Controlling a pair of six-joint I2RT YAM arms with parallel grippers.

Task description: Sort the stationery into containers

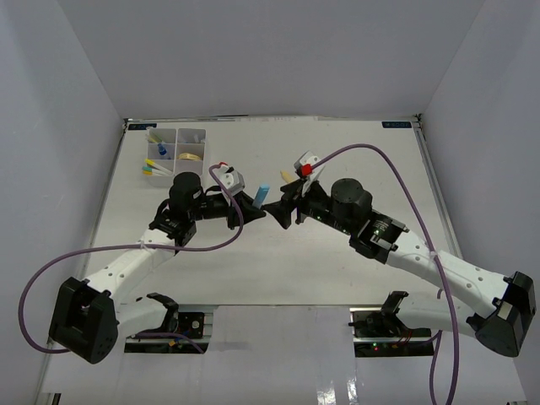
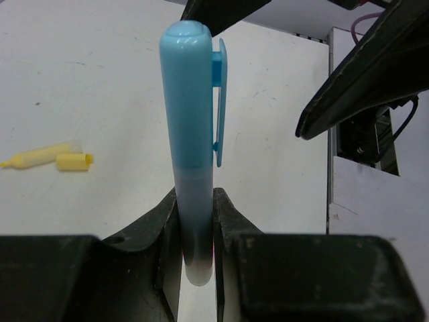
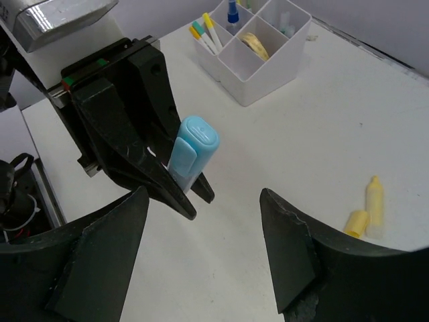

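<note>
A capped marker with a light blue top and clip (image 2: 189,100) stands upright in my left gripper, which is shut on its lower part; it also shows in the top view (image 1: 261,196). My right gripper is part open around empty space, close beside the marker, its fingers pointing toward it. A yellow marker (image 3: 375,208) lies on the table with its cap (image 3: 356,223) off beside it.
The white compartment organizer (image 1: 175,132) at the back left holds several pens and other small items. The table (image 1: 363,148) is clear at the back right and in the front middle.
</note>
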